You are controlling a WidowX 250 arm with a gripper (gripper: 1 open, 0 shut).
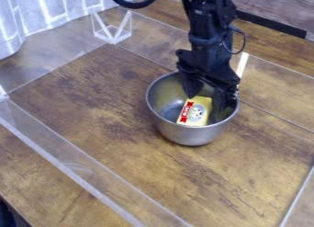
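Observation:
A steel bowl [178, 131] stands on the wooden table. In it lies a pale yellow item with a red label and a white part [194, 112]. My black gripper [205, 87] is over the back right part of the bowl, open, its lower fingers partly hard to make out against the bowl's inside.
The wooden table [86, 102] is clear to the left and in front. A white plastic frame [110, 25] stands at the back left, by a sheer white curtain. Pale strips run across the tabletop.

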